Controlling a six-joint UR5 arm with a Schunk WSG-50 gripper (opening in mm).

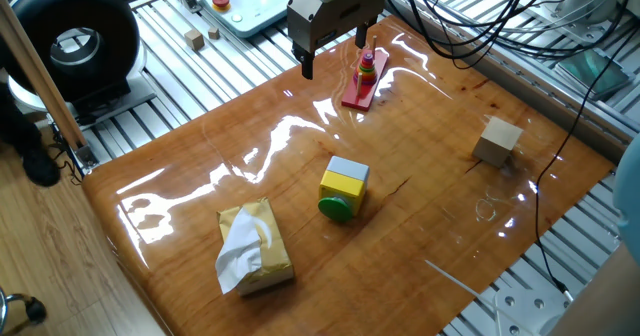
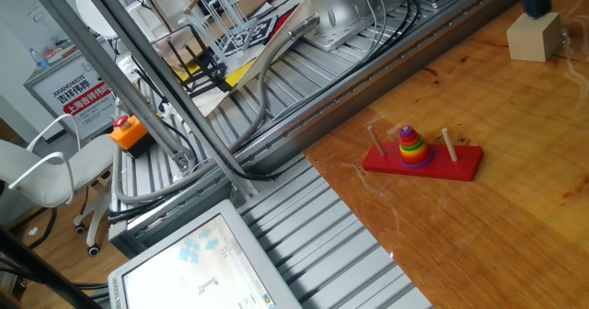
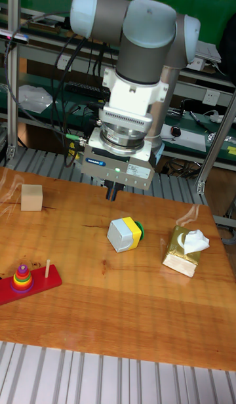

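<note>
My gripper [image 1: 335,54] hangs above the table with its two fingers well apart and nothing between them. In exterior view 3 the gripper [image 3: 111,193] is seen with its broad, labelled side facing the camera, above the table's far part. A grey-and-yellow block with a green round part [image 1: 343,188] lies mid-table, apart from the gripper. The tissue pack [image 1: 271,253], gold with a white tissue sticking out, lies near it. On a red board [image 2: 383,163] stand a stack of coloured rings [image 2: 413,149] and bare wooden pegs. A plain wooden cube [image 1: 497,141] sits apart from these.
The wooden table [image 3: 132,313] has wide bare areas between the objects. Slatted metal framing [image 2: 313,222] borders it. Black cables [image 1: 500,36] loop along one side, and a screen panel [image 2: 198,268] stands beside the table.
</note>
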